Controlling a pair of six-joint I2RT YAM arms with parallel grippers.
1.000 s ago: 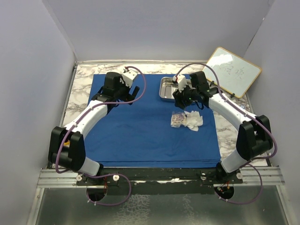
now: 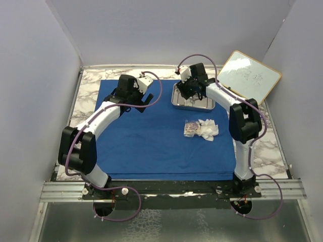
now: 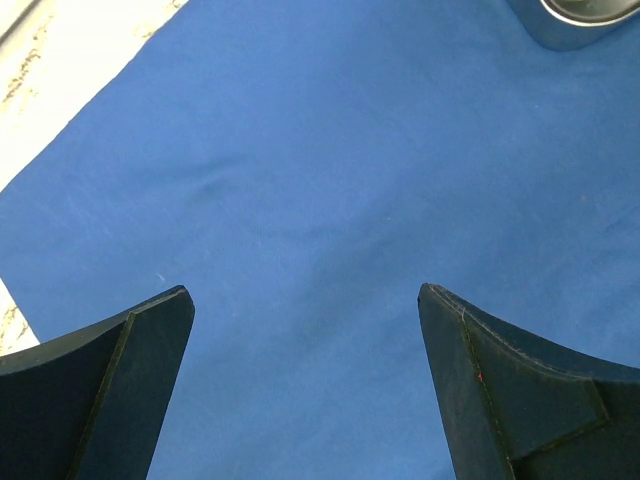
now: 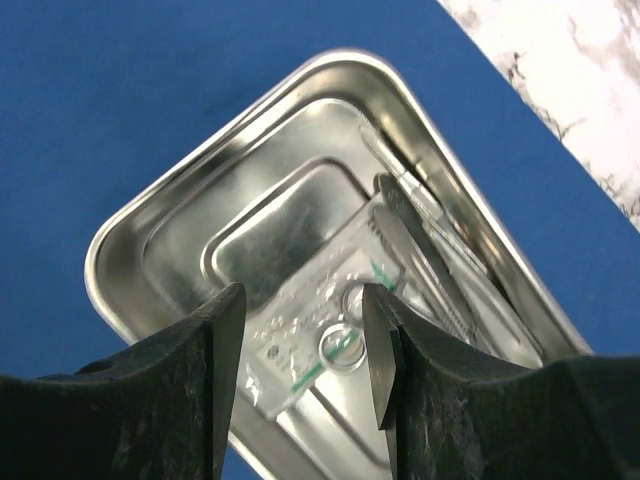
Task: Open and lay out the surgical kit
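A steel tray (image 4: 190, 170) lies on the blue drape (image 2: 146, 146) towards the back right. Inside it, the right wrist view shows a clear packet (image 4: 300, 320) with green marks, a ring-handled tool (image 4: 342, 346) and several slim metal instruments (image 4: 440, 250) along one side. My right gripper hangs over the tray, open, its fingers apart above the packet with nothing held. Over the bare drape at the back left, my left gripper is open and empty. A clear pack (image 2: 191, 128) and crumpled white gloves (image 2: 208, 130) rest in front of the tray.
A whiteboard (image 2: 249, 75) leans at the back right corner, close to the right arm. The marble table (image 2: 86, 98) shows round the drape. The drape's middle and front left are clear.
My right gripper has moved back and a little left, from near the clear pack to over the tray. The left gripper has shifted slightly. The tray, pack and gloves have stayed put.
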